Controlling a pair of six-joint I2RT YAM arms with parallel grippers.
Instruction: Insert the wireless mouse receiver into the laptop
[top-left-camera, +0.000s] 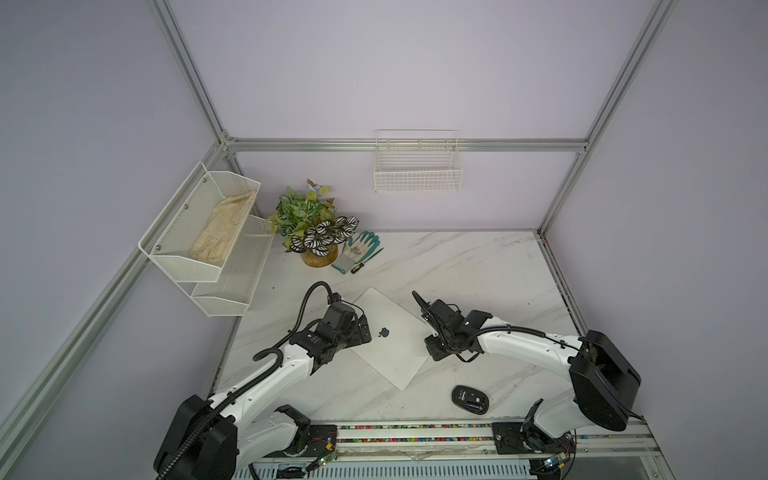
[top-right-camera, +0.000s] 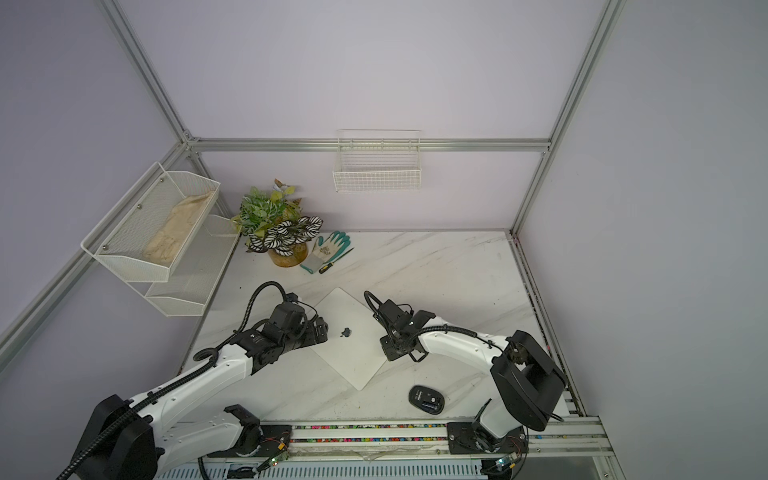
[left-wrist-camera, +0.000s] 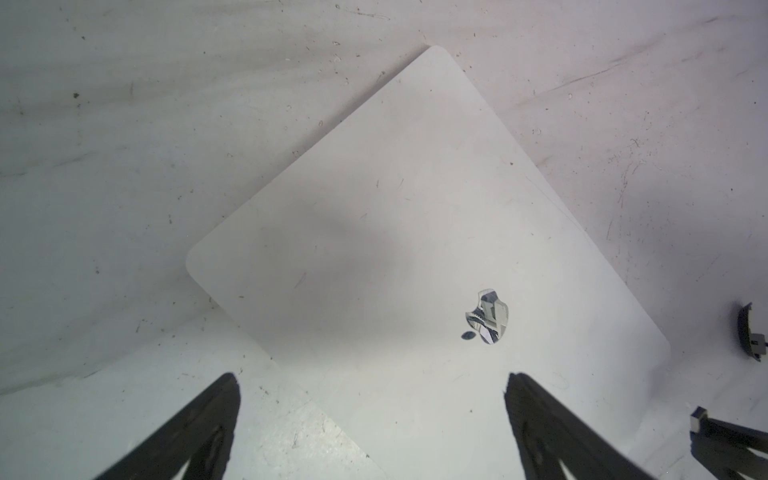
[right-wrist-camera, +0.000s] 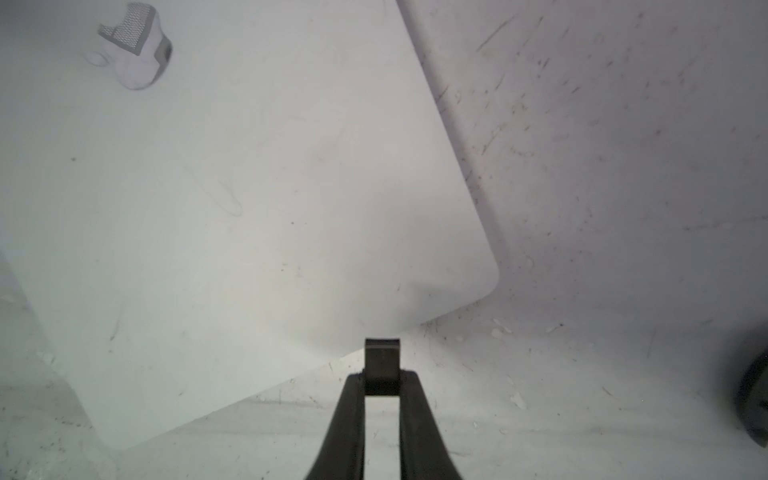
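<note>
A closed silver laptop lies diagonally on the marble table between my arms, lid up with its logo showing. My left gripper hangs open above it from the left, with nothing between its fingers. My right gripper is over the laptop's edge on the right, its fingertips close together in the right wrist view; I cannot tell whether they are fully shut. The black mouse lies on the table in front, right of the laptop. I can see a small black receiver, between my right gripper's fingertips.
A potted plant, a work glove and a screwdriver are at the back left. Wire shelves hang on the left wall, a wire basket on the back wall. The back right of the table is clear.
</note>
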